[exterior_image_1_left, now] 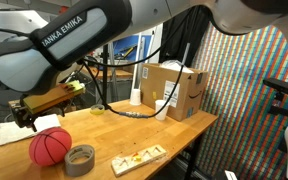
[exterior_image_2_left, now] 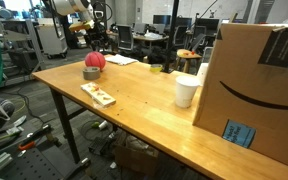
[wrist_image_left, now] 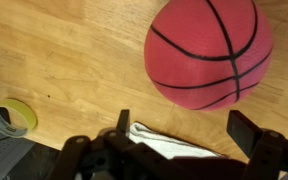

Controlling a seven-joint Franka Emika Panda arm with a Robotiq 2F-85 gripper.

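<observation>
A dark red ball (wrist_image_left: 209, 50) with black seams fills the upper right of the wrist view; in exterior view 1 the same ball (exterior_image_1_left: 51, 148) rests at the table's near left. My gripper is open, its dark fingers wide apart and nothing held between them. It hovers above the table, with the ball off to one side of the gap. Beyond the fingers lies a white cloth (wrist_image_left: 169, 144), partly hidden by the gripper body.
Close to the ball sit a grey tape roll (exterior_image_1_left: 80, 158) and a pale flat tray (exterior_image_1_left: 138, 160). A white cup (exterior_image_2_left: 186, 91) and a large cardboard box (exterior_image_2_left: 254, 90) occupy the table's other end. Bare wood (exterior_image_2_left: 134, 90) shows between these groups.
</observation>
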